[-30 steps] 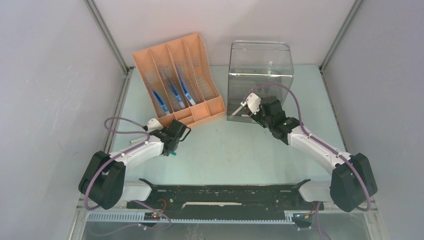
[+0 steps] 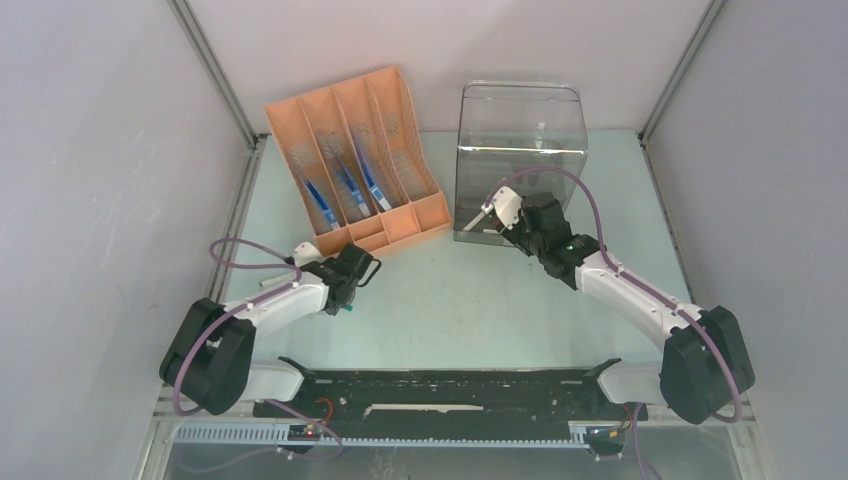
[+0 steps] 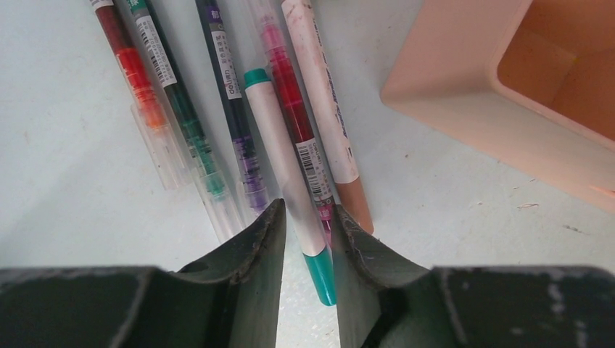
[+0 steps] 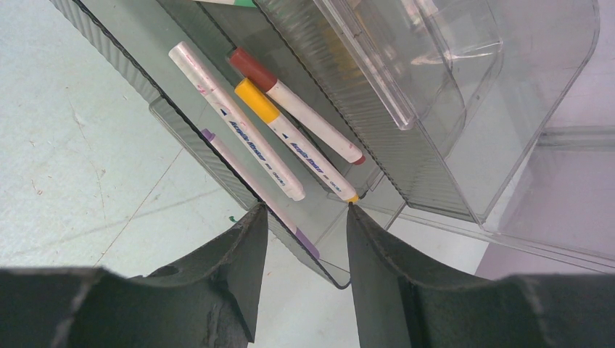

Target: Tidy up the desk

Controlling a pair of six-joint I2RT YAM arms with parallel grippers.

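Note:
Several pens and markers lie side by side on the desk in the left wrist view. A white marker with teal ends (image 3: 284, 163) runs down between the fingertips of my left gripper, which is part open, with a gap beside the marker. A red pen (image 3: 294, 109) and a brown-tipped white marker (image 3: 326, 109) lie close against it on the right. My right gripper is part open over the lower front edge of the clear organizer (image 4: 435, 174); no marker is held. Inside it lie a white marker (image 4: 239, 119), a yellow-capped marker (image 4: 297, 141) and a red-capped marker (image 4: 312, 116).
An orange divided organizer (image 2: 433, 212) holding several blue pens stands at the back left; its corner is near the loose pens. Dark green (image 3: 174, 87) and purple (image 3: 230, 87) pens lie left of the teal marker. The desk's middle front is clear.
My left arm has shifted very slightly in the top view. The right arm, both organizers and their contents look the same.

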